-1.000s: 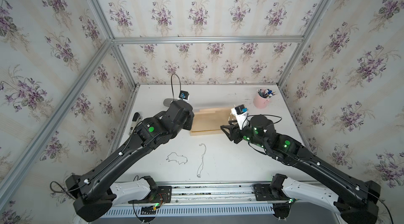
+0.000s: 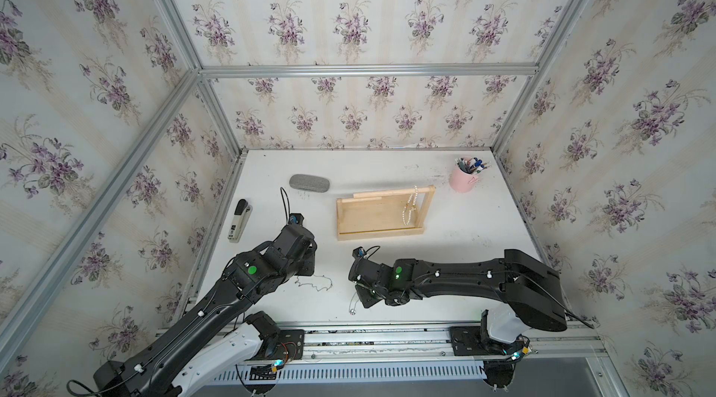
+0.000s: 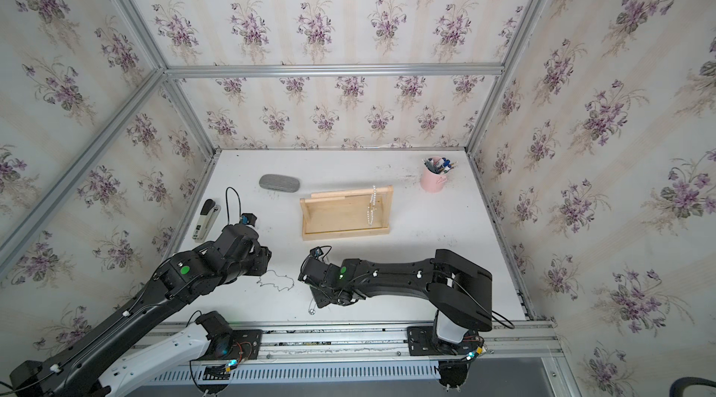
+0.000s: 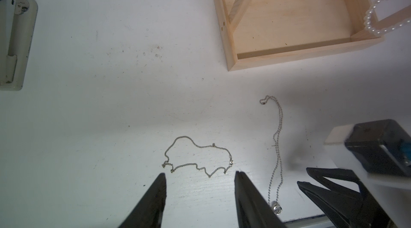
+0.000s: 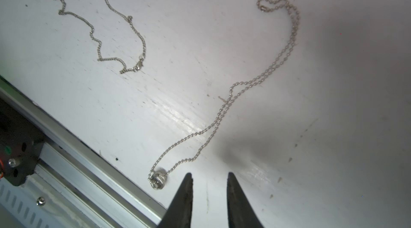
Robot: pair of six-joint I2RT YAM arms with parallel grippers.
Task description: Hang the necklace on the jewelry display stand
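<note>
A silver ball-chain necklace with a ring-like pendant lies stretched out on the table. Beside it, a finer chain necklace rests in a flat loop. The wooden display stand stands behind them; a pearl necklace hangs from its bar. My right gripper, open and empty, hovers above the table close to the pendant end of the ball chain. Also open and empty, my left gripper is over the finer chain, whose loop shows just beyond its fingertips. In the top views the arms hide the grippers' fingertips and parts of both chains.
A stapler lies at the left edge, a grey case at the back left. A pink cup of pens stands at the back right. The table right of the stand is free. The two grippers are fairly close together.
Both arms have come away from the stand toward the front of the table. The right one has also swung left over the ball chain; the left one has drawn back over the finer chain.
</note>
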